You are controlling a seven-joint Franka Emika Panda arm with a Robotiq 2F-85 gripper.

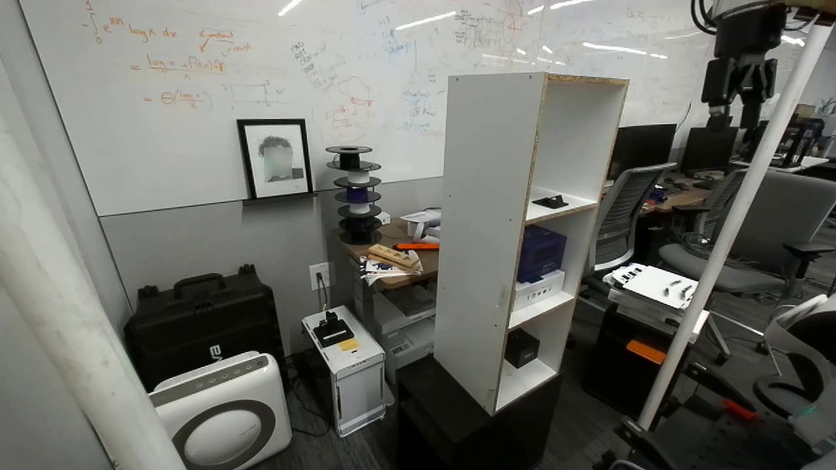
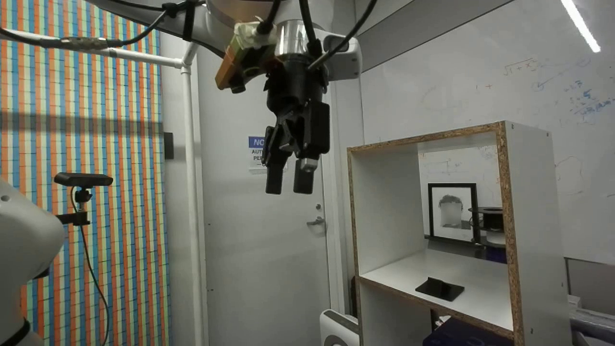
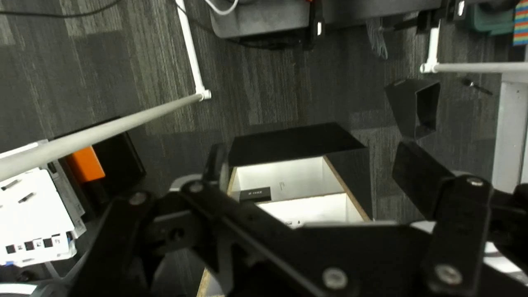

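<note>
My gripper hangs fingers-down, open, with nothing between its fingers. In the first exterior view the gripper is at the upper right, well apart from the white shelf unit. A small black object lies on the unit's upper shelf; in the second exterior view this black object appears flat with a raised ridge. Below it, the middle compartment holds a dark blue box on a white box. A black box sits in the bottom compartment. From the wrist, spread fingers frame the shelf from above.
The shelf unit rests on a black base. White poles stand near the arm. A framed picture leans on the whiteboard ledge, beside stacked spools. Around the small black object, the upper compartment is clear.
</note>
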